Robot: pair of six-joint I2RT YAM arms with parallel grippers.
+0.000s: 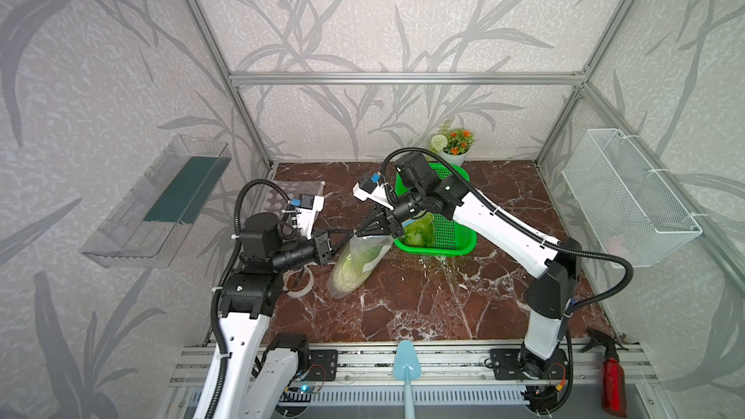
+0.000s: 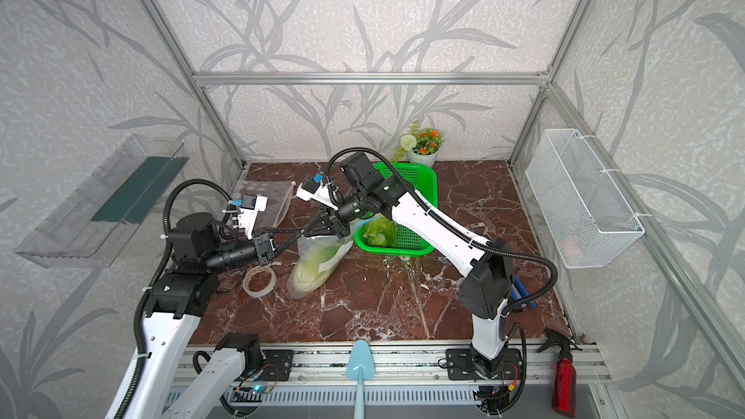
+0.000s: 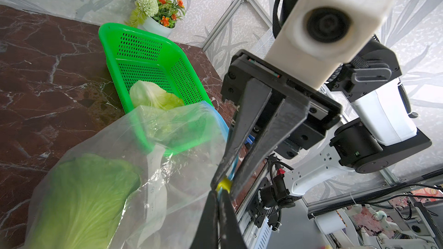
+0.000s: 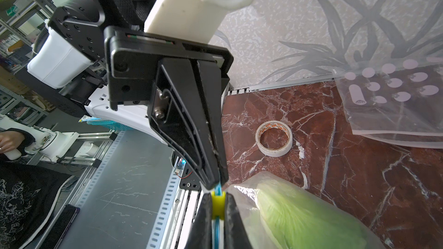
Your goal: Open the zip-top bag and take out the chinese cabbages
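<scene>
The clear zip top bag (image 1: pixel 385 242) hangs tilted above the counter, a pale green Chinese cabbage (image 1: pixel 355 267) inside it. Its blue zip edge (image 4: pixel 217 235) runs up between the two grippers, which meet nearly tip to tip. My right gripper is shut on the yellow zip slider (image 3: pixel 224 185). Close against it, my left gripper is shut, the blue zip edge showing at its fingertips. Another cabbage (image 3: pixel 154 96) lies in the green basket (image 3: pixel 138 48), behind the bag.
A tape roll (image 4: pixel 274 138) lies on the counter by the left arm. Behind that is a flat clear plastic sheet (image 4: pixel 396 103). A flower pot (image 1: pixel 454 156) stands by the back wall. Bare counter (image 1: pixel 481 302) is free at the front right.
</scene>
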